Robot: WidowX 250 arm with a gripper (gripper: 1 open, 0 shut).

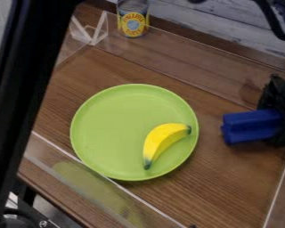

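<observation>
A yellow banana (166, 140) lies on the right part of a green plate (109, 125) on the wooden table. At the right edge of the view is my dark gripper (273, 116), at a blue rectangular block (246, 126), whose right end it partly covers. The fingers are dark and hard to make out, so whether they touch or grasp the block cannot be told.
A can with a yellow label (132, 20) stands at the back, near clear plastic pieces at the upper left. Transparent panels run along the table's edges. A black vertical post fills the left side. The table between plate and back is clear.
</observation>
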